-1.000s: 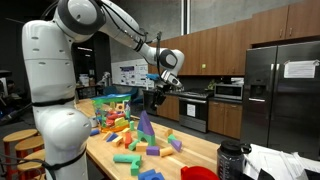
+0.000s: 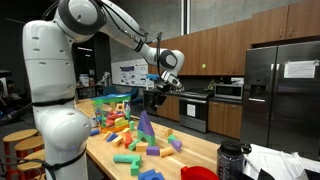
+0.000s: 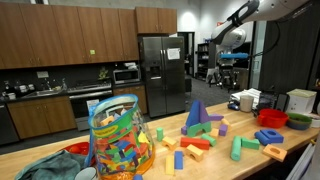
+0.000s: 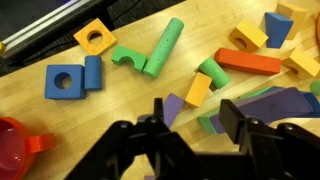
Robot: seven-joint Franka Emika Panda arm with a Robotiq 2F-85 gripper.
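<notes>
High over the table, my gripper points down, well clear of the blocks. In the wrist view its dark fingers stand apart with a gap between them, and nothing is held there. Below that gap lie a purple block and an orange block. A green cylinder and a blue block with a hole are farther off. A tall purple wedge is partly hidden behind the right finger.
A clear container full of coloured blocks stands on the table. A red pot sits at the left of the wrist view. Near the table's right side is a black canister, with white papers beside it.
</notes>
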